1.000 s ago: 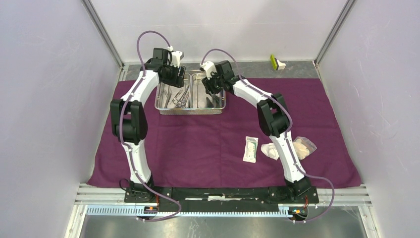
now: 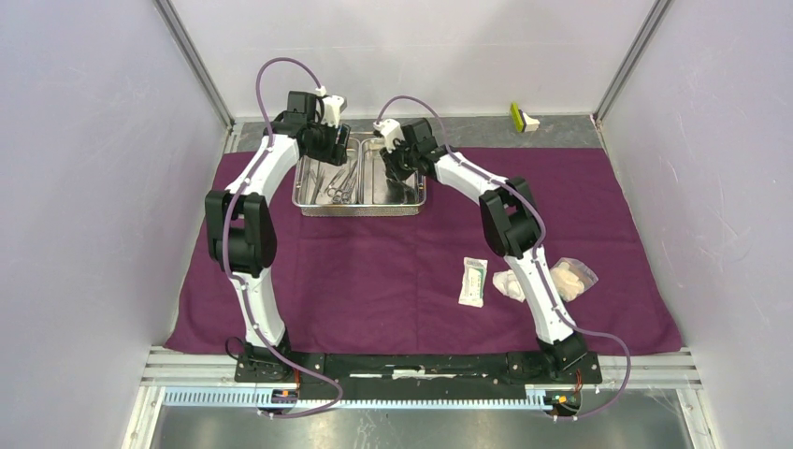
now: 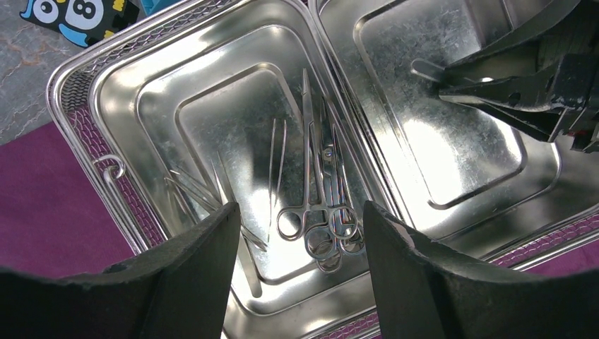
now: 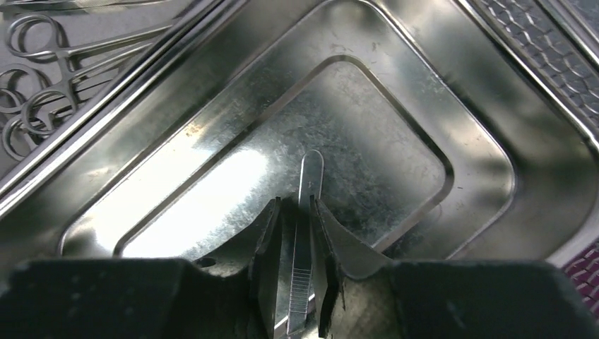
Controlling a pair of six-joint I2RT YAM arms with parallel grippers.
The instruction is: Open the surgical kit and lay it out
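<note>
The metal kit box point(image 2: 359, 210) holds two trays side by side. In the left tray point(image 3: 162, 99) lie scissor-handled instruments point(image 3: 318, 226), tweezers point(image 3: 279, 162) and other slim tools. My left gripper is open above that tray, holding nothing. My right gripper is low in the right tray point(image 4: 381, 127), its fingers part open around a flat steel instrument point(image 4: 309, 169) lying on the tray floor; whether they touch it I cannot tell.
A white packet point(image 2: 473, 281) and clear bags point(image 2: 573, 279) lie at the front right of the purple cloth. A yellow-green item point(image 2: 517, 117) stands at the back. The cloth's front middle is clear.
Over the last second my right gripper has moved slightly down and toward the front of the box. My left arm has not visibly moved.
</note>
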